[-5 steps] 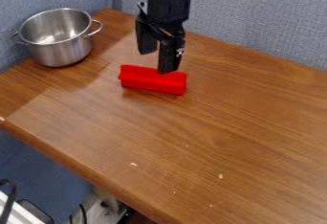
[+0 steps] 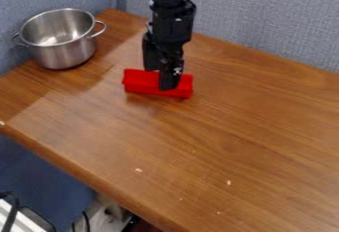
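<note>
A red bar-shaped block (image 2: 141, 82) lies on the wooden table near its back left part. My black gripper (image 2: 169, 74) hangs down over it, open, its fingertips low at the block's middle and overlapping it in this view. Whether the fingers touch it I cannot tell.
A steel pot (image 2: 59, 40) with two handles stands at the back left. The wooden table (image 2: 252, 147) is clear to the right and in front. Blue-grey padded walls are behind it; the table's front left edge drops away to cables below.
My gripper has moved down from above the red block toward it, and its fingertips now sit lower over the block. The block looks unmoved.
</note>
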